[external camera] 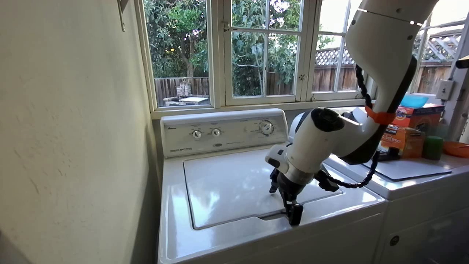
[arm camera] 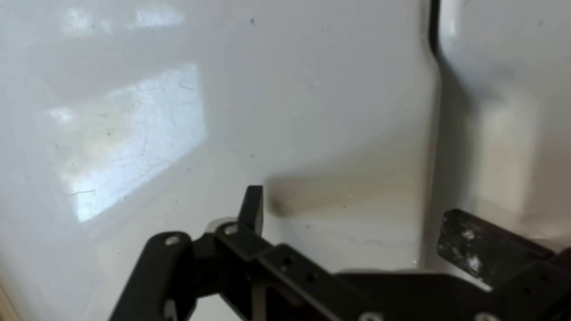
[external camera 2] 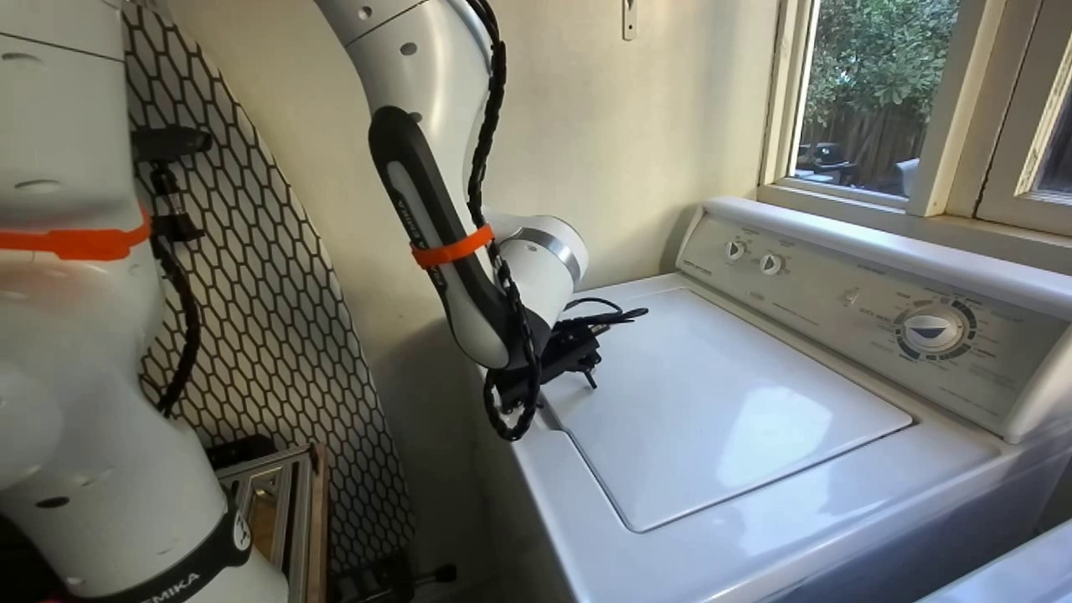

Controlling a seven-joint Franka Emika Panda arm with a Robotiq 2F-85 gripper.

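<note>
A white top-loading washing machine (external camera: 176,228) has its flat lid (external camera: 233,184) down. Over the lid's front edge, in exterior view 1, my black gripper (external camera: 284,201) points downward, open. The wrist view has one finger (arm camera: 252,208) above the lid's surface (arm camera: 321,107). Its other finger (arm camera: 465,246) lies past the lid edge, over the dip in the machine's front rim (arm camera: 498,133). Nothing is between the fingers. Whether either fingertip touches the machine is unclear. In exterior view 2 the arm partly hides the gripper.
A control panel with knobs (external camera: 266,127) rises behind the lid, below the windows. Left of the washer stands a plain wall (external camera: 79,132). On the neighbouring machine at right are an orange box (external camera: 402,141), a green cup (external camera: 433,147) and an orange bowl (external camera: 456,149).
</note>
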